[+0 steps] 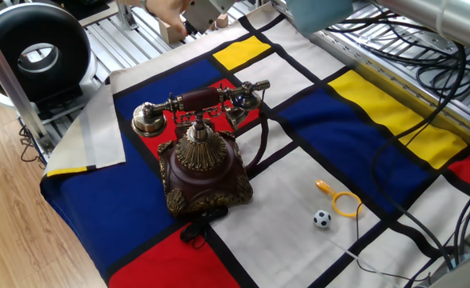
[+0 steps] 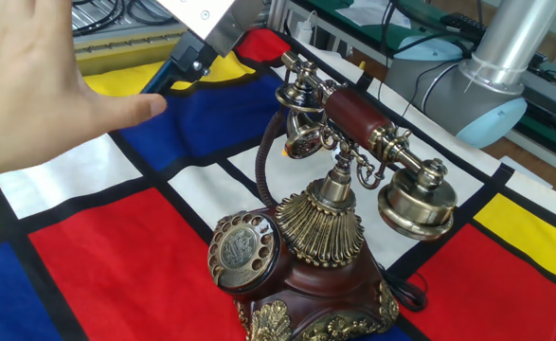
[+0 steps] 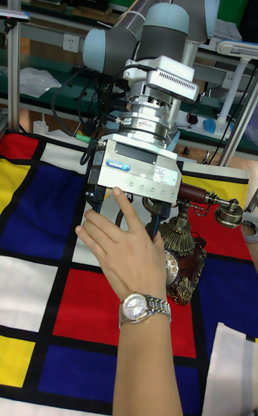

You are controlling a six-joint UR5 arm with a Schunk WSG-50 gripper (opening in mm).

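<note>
A dark red and brass antique telephone (image 1: 202, 164) stands upright on the patterned cloth, its handset (image 2: 358, 116) resting across the cradle. In exterior view 3 my gripper (image 3: 125, 218) is open, with its dark fingers (image 3: 155, 221) set wide apart. It hangs to the left of the telephone, apart from the handset in exterior view 2. A person's hand (image 3: 126, 252) with a wristwatch reaches up to the gripper and covers part of the space between the fingers. Only the gripper's lower body shows at the top edge of exterior view 1.
On a white patch lie a small football (image 1: 322, 219) and a yellow ring-shaped item (image 1: 346, 203). Black cables (image 1: 439, 120) hang along the right side. A folded cloth corner (image 1: 90, 140) lies at the left edge. Much of the cloth around the telephone is bare.
</note>
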